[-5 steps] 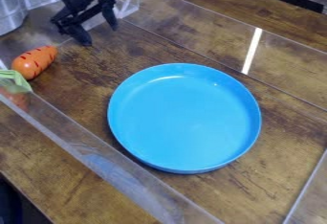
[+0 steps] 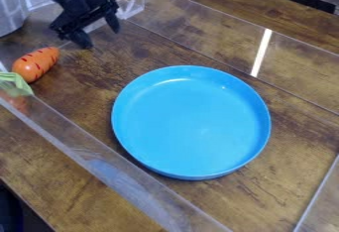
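My black gripper [image 2: 95, 22] hangs at the upper left, just above the wooden floor near the back corner of the clear-walled enclosure. Its fingers are spread apart with nothing visible between them. A toy carrot [image 2: 36, 64] with a green top lies below it to the left, apart from the fingers. A large round blue plate [image 2: 191, 121] rests in the middle right of the floor.
Clear walls [image 2: 106, 171] run along the near left and the right. A white strip [image 2: 261, 52] lies right of the plate's back. The wooden floor between gripper and plate is bare.
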